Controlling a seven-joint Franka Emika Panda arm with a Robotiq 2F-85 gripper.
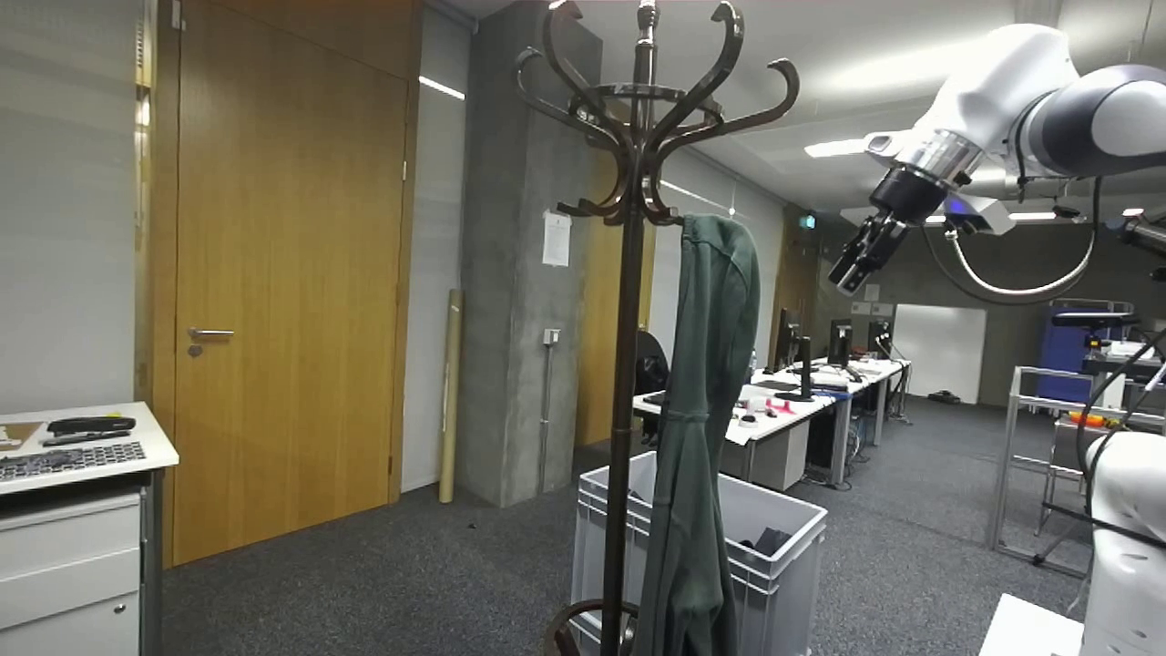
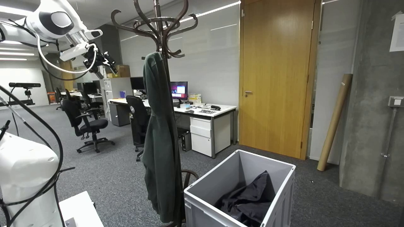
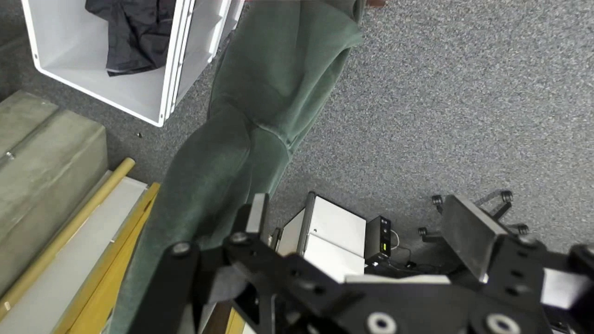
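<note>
A dark green garment hangs long and limp from a lower hook of the brown coat rack. Its top is folded over near the rack's pole. My gripper is in the air on the robot's side, apart from the garment and at about the height of its upper part, tilted downward. In the wrist view the fingers of the gripper are wide apart, with only background between the two fingers. The garment runs along the left there, partly hidden behind the left finger.
A grey open crate stands on the floor beside the rack, with dark cloth inside. Curved hooks spread out at the rack's top. A desk and an office chair stand farther back.
</note>
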